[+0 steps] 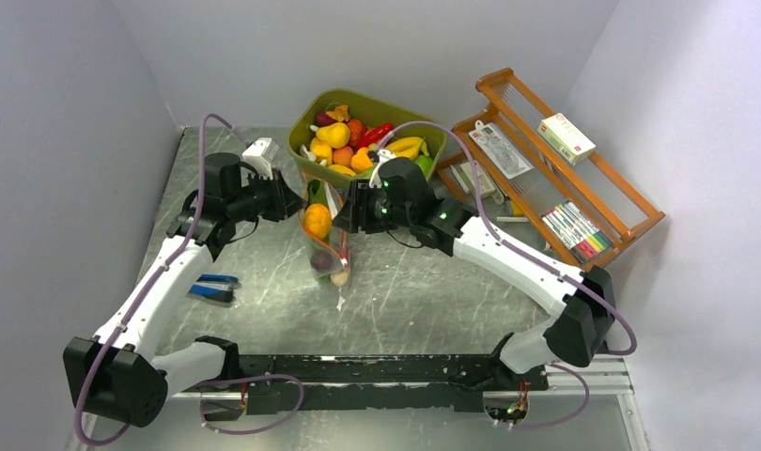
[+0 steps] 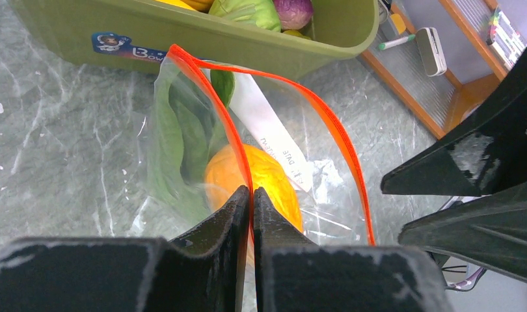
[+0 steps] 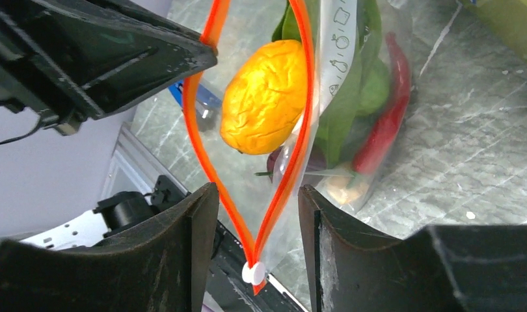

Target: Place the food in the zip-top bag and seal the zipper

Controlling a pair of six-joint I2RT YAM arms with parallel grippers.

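Note:
My left gripper is shut on the orange zipper edge of the clear bag (image 1: 328,254), which stands open in front of the green bin. Inside are a yellow-orange bell pepper (image 3: 264,97), green vegetables (image 2: 183,136), a red chili (image 3: 384,130), a dark vegetable and a pale one near the bottom. My right gripper hangs beside and over the bag's mouth, part open, with the zipper strips and white slider (image 3: 253,273) seen between its fingers; it holds no food.
The green bin (image 1: 386,113) full of food sits behind the bag. A wooden rack (image 1: 640,211) with boxes and markers is at right; blue tools (image 1: 212,291) lie at left. The front of the table is fairly clear.

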